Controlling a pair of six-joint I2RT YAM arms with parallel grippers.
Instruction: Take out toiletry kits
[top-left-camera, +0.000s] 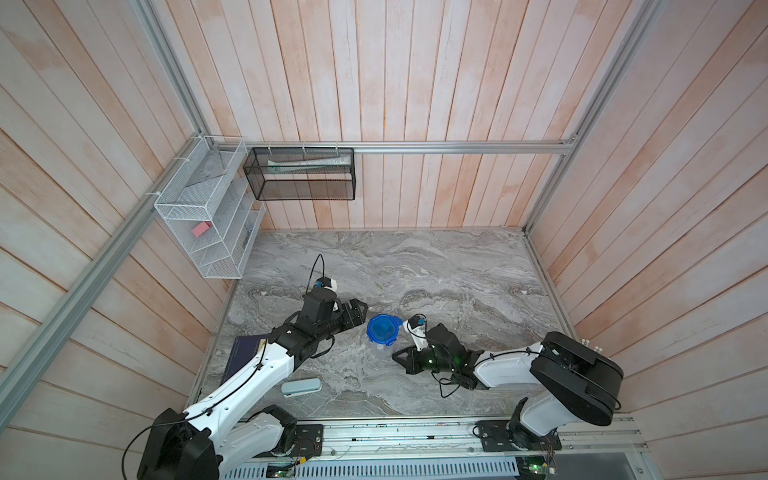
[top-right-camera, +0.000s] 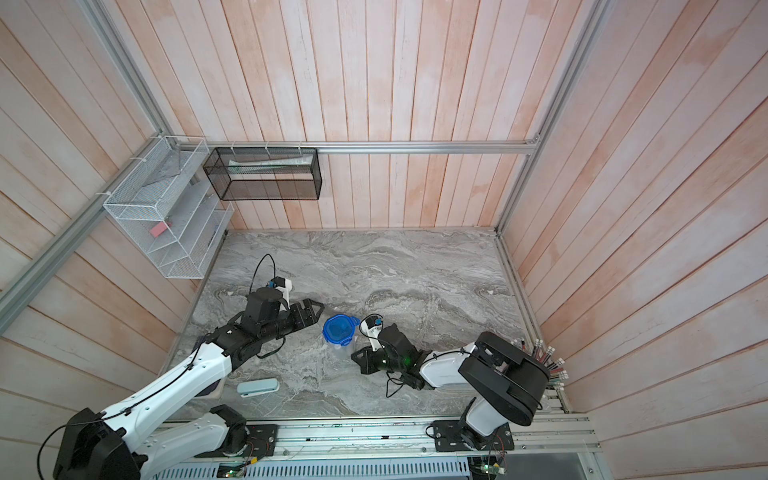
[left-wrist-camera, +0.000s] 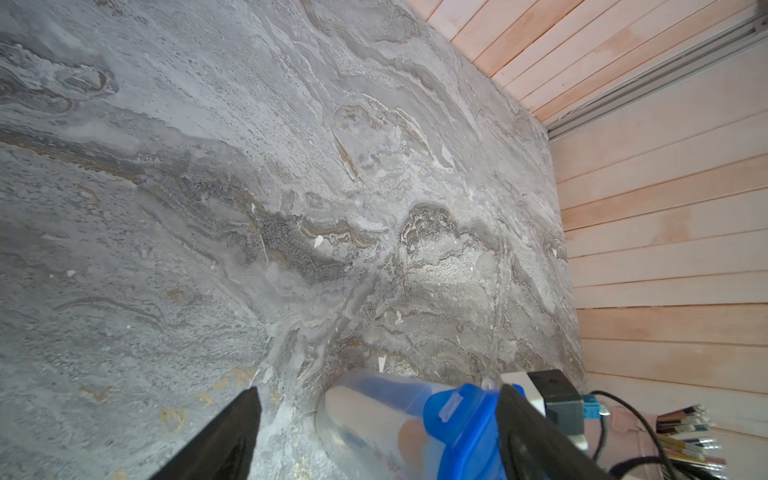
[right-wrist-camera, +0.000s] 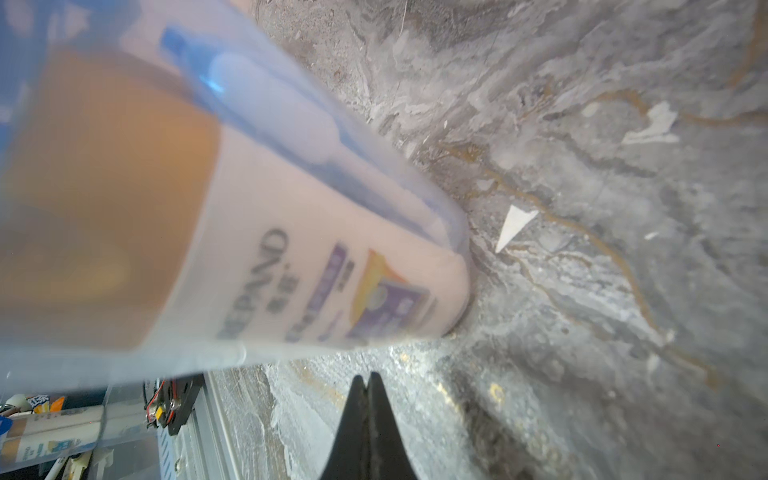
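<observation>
A toiletry kit (top-left-camera: 383, 329), a clear container with a blue lid, stands on the marble table between my grippers; bottles show through it in the right wrist view, where the container (right-wrist-camera: 320, 240) fills the upper left. My left gripper (top-left-camera: 357, 313) is left of and slightly above it, fingers apart with nothing between them; in the left wrist view the kit (left-wrist-camera: 384, 416) shows at the bottom beyond them. My right gripper is shut, nothing showing between its fingers, low beside the kit's near side.
A pale teal case (top-left-camera: 301, 386) and a dark book (top-left-camera: 240, 356) lie at the left front. White wire shelves (top-left-camera: 200, 208) hang on the left wall, a black mesh basket (top-left-camera: 299, 184) on the back one. The back of the table (top-left-camera: 448, 264) is clear; a holder of pencils stands at the right.
</observation>
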